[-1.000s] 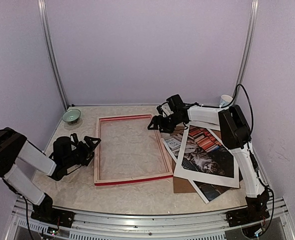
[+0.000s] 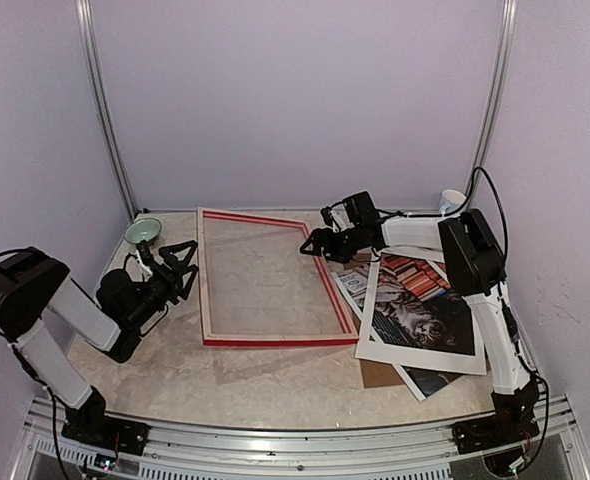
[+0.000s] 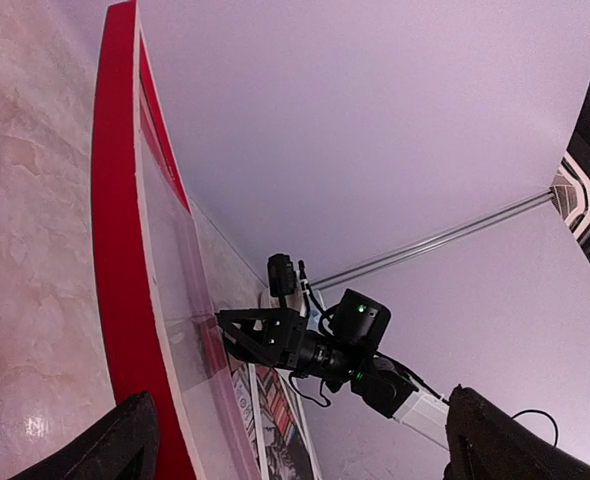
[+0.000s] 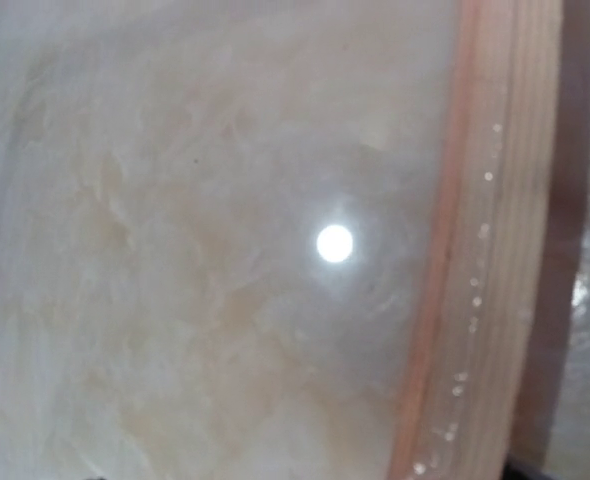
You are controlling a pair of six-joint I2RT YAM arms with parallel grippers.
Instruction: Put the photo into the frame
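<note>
The frame [image 2: 280,341], a red-and-wood rectangle with a clear middle, is tilted, its left side raised off the table. At its left side is my left gripper [image 2: 191,270], open. In the left wrist view, the fingers of the left gripper are wide apart, one overlapping the frame's red rail [image 3: 120,230]. My right gripper [image 2: 310,246] is open at the far part of the right rail; only its tips show at the bottom of the right wrist view, beside the wooden rail [image 4: 480,240]. A white-bordered photo of a cat and books [image 2: 415,310] lies right of the frame, near its front right corner.
Under the cat photo lie another print [image 2: 430,381] and a brown sheet [image 2: 377,374]. A green bowl [image 2: 143,231] stands at the back left, a white cup [image 2: 452,200] at the back right. The front strip of table [image 2: 235,390] is clear.
The frame has tilted, its left side rising, and shifted slightly right. My left gripper has moved up along with it. The photos have slid a little right; my right gripper has barely moved.
</note>
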